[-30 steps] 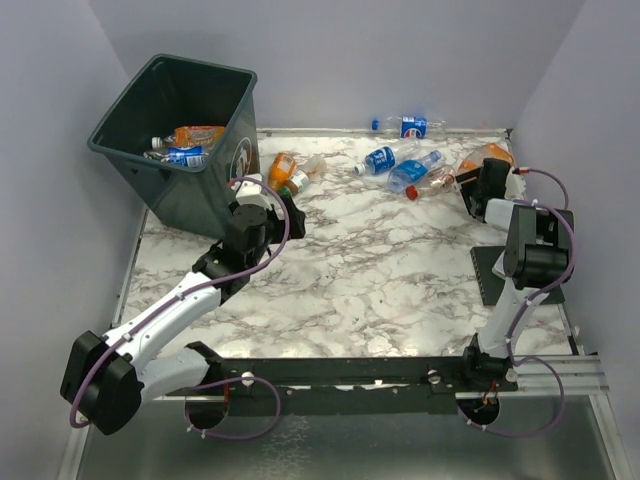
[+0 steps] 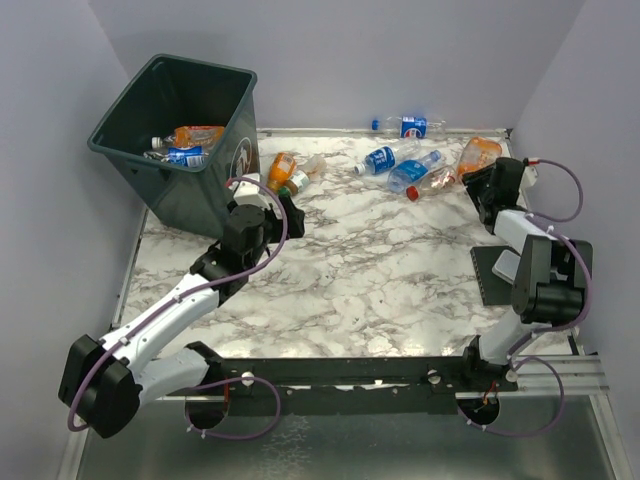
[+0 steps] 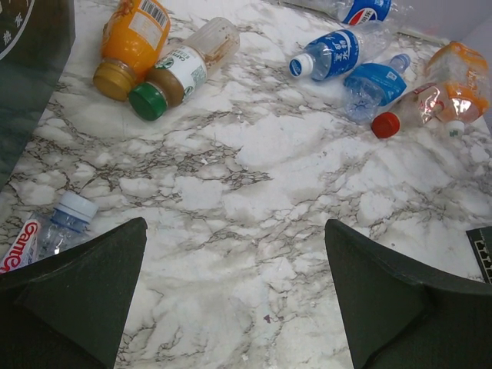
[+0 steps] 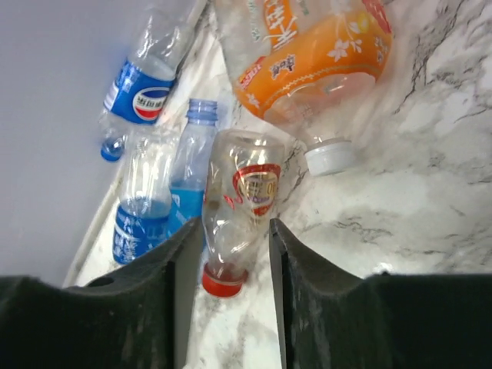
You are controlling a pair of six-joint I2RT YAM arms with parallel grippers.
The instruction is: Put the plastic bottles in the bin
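Note:
My right gripper hangs just above the clear red-capped bottle (image 4: 238, 184) at the top right of the table, its fingertips close together. Beside it lie an orange-labelled bottle (image 4: 315, 73), blue-labelled bottles (image 2: 392, 158) and a Pepsi bottle (image 2: 410, 127). My left gripper stands open over bare table near the bin, with a Gatorade bottle (image 3: 46, 238) by its left finger and an orange bottle (image 3: 132, 42) and green-capped bottle (image 3: 177, 81) farther off. The dark bin (image 2: 180, 185) at the top left holds several bottles.
A dark pad (image 2: 488, 288) with a pale object on it lies beside the right arm. The middle and front of the marble table (image 2: 360, 270) are clear. Walls bound the sides and back.
My right arm has shifted, its forearm swinging to the right and its gripper slightly up and right in the top view. The left arm and the other bottles look almost the same, but the orange-labelled bottle by the right gripper has shifted and turned.

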